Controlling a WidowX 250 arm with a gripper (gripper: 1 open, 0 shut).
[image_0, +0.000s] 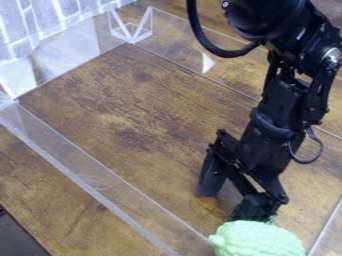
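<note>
A black robot arm reaches down from the top right, its gripper low over the wooden floor of a clear-walled enclosure. The gripper stands open, its fingers apart with nothing visible between them. Just below and in front of it, at the bottom edge, lies a pale green, bumpy object, partly cut off by the frame.
Clear plastic walls border the floor on the left, back and right. A white patterned cloth is at the top left. The floor left of the gripper is clear.
</note>
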